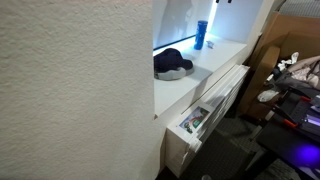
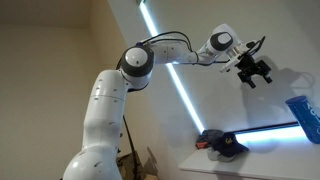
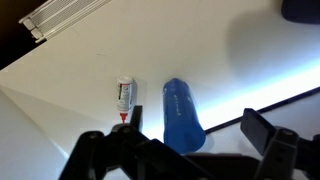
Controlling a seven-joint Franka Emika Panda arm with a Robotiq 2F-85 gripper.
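Observation:
A blue cylindrical bottle shows in the wrist view between the two fingers of my gripper, which stand wide apart. In exterior view 2 my gripper hangs high in front of the wall, above and to the left of the blue bottle, with clear air between them. Exterior view 1 has the blue bottle upright on the white counter; only dark fingertips show at its top edge. Beside the bottle, a small white tube with a red tip lies on the counter.
Dark caps lie on the counter left of the bottle. Below it, a drawer stands open with small items inside. A bright light strip runs along behind the bottle. The counter between caps and bottle looks clear.

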